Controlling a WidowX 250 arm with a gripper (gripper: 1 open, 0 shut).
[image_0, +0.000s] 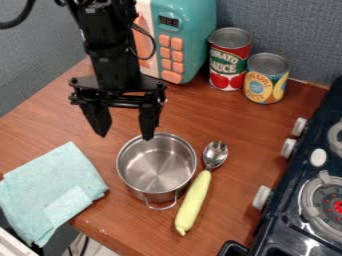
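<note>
The black gripper (123, 125) hangs open above the wooden counter, its two fingers apart with nothing seen between them, just up and left of a steel pot (155, 168). To the pot's right lie a silver spoon (215, 155) and a pale yellow corn cob or similar long object (193, 203), its upper end near the spoon.
A teal cloth (51, 190) lies at the left. A red can (229, 60), a yellow can (266, 80) and a teal toy microwave (185, 35) stand at the back. A black stove (294, 205) fills the right. The counter's middle left (60, 125) is clear.
</note>
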